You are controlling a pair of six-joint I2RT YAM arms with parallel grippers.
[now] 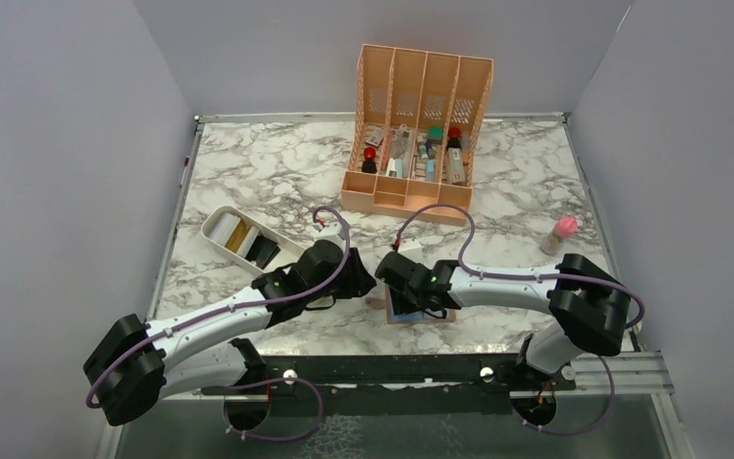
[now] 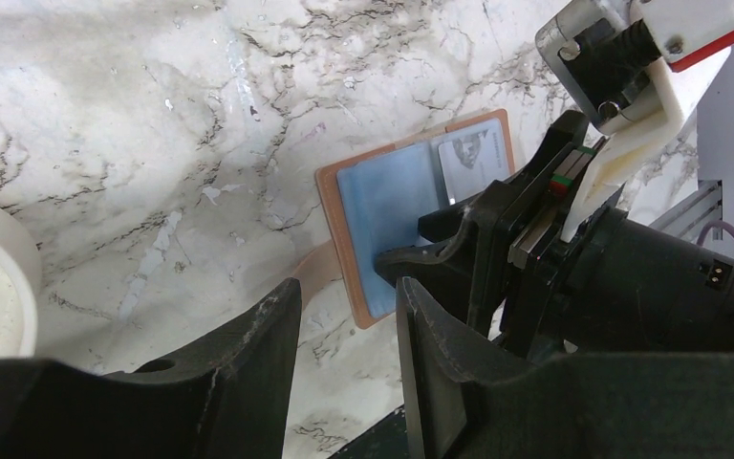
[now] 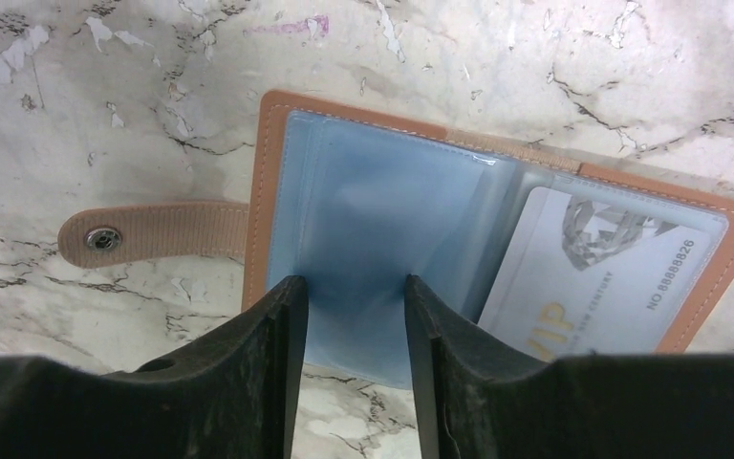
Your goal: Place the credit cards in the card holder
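The open card holder (image 3: 363, 191) lies flat on the marble table, tan-edged, with blue clear sleeves; its strap (image 3: 158, 229) points left. A white VIP card (image 3: 602, 277) sits in its right half. My right gripper is down on the empty left sleeve, part open, fingertips on the plastic with no card between them. My left gripper hangs open beside the holder, nothing between its fingers. In the top view, a white tray (image 1: 232, 210) at left holds several cards (image 1: 234, 234).
An orange compartment organizer (image 1: 406, 201) with small items stands at the back. A pink-capped bottle (image 1: 559, 229) is at the right. Both arms are close together at the front middle; the back left is clear.
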